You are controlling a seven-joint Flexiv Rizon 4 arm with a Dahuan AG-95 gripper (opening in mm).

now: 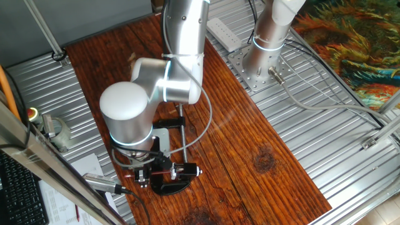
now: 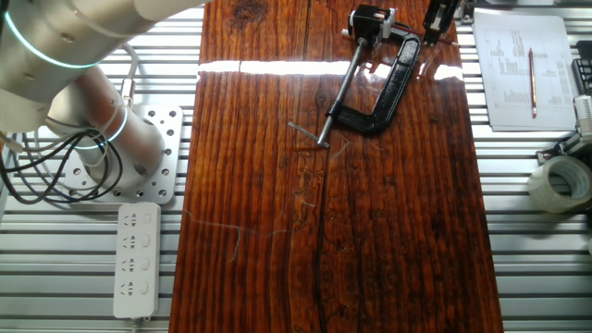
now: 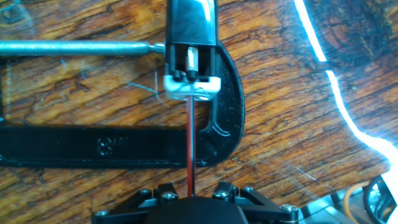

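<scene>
A thin red pencil (image 3: 191, 137) runs from my gripper into the white mouth (image 3: 192, 88) of a black device (image 3: 191, 22), which looks like a sharpener. My gripper appears shut on the pencil, though a dark rounded part hides the contact in the wrist view. In exterior view 1 the gripper (image 1: 142, 177) is left of the device (image 1: 187, 170), and the pencil's other end (image 1: 129, 175) sticks out past the fingers. A black C-clamp (image 3: 106, 146) with a steel screw lies by the device. Exterior view 2 shows only a dark part of the gripper (image 2: 439, 18).
The brown wooden board (image 1: 250, 156) is clear to the right of the device. Papers (image 2: 527, 69) with another pencil on them lie beside the board, near a tape roll (image 2: 560, 182). A power strip (image 2: 138, 261) and the base of my arm (image 1: 262, 53) stand on the opposite side.
</scene>
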